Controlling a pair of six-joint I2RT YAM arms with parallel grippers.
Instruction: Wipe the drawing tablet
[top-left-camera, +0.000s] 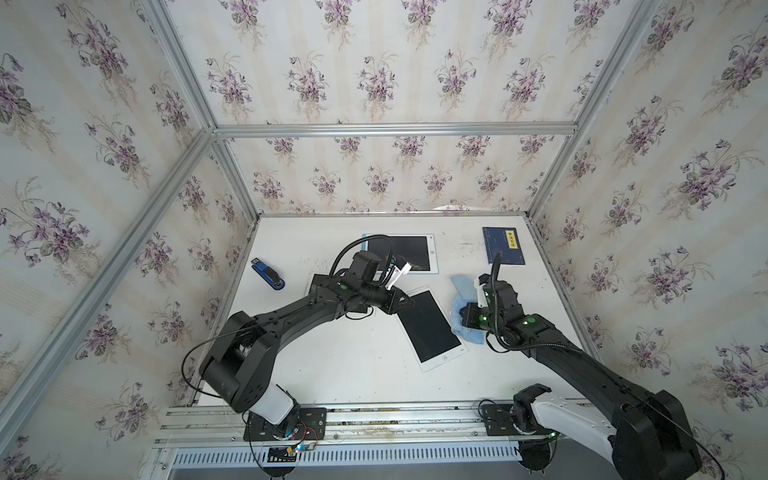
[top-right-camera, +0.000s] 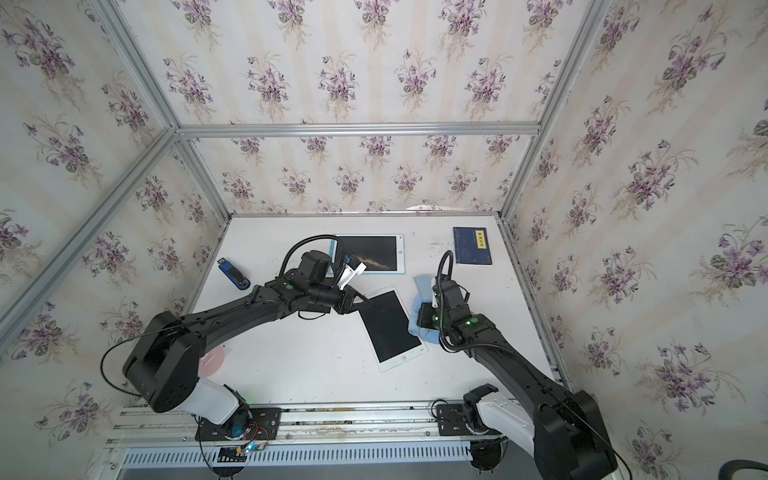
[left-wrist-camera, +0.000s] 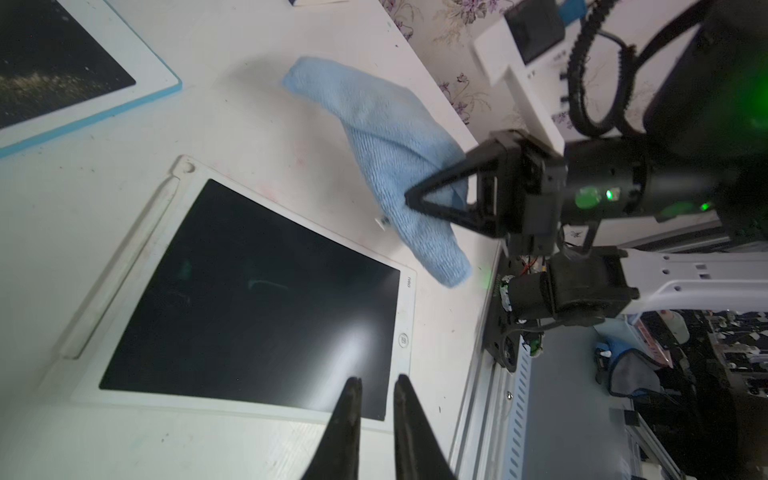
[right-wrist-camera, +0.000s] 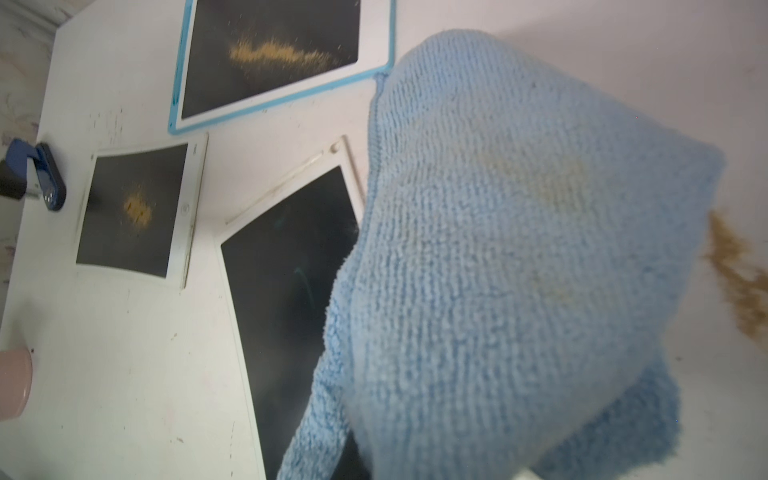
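Note:
A white-framed drawing tablet (top-left-camera: 429, 328) lies slanted mid-table, its dark screen (left-wrist-camera: 264, 296) bearing a faint greenish mark and no visible powder. My left gripper is at the tablet's edge, fingertips apart with nothing between them; whether it touches the tablet I cannot tell. Just to the tablet's right, my right gripper (top-left-camera: 466, 314) is shut on a blue cloth (left-wrist-camera: 400, 152), which hangs beside and partly over the frame in the left wrist view. The cloth (right-wrist-camera: 512, 240) shows brownish smudges and hides the right fingertips in the right wrist view.
Yellowish powder lies on the blue-edged tablet (right-wrist-camera: 272, 60) at the back and the smaller tablet (right-wrist-camera: 134, 209) at left. A brown patch (right-wrist-camera: 736, 280) marks the table. A blue notebook (top-left-camera: 503, 245) and a blue stapler-like object (top-left-camera: 267, 273) lie farther out. The front is clear except for a pink object at the left.

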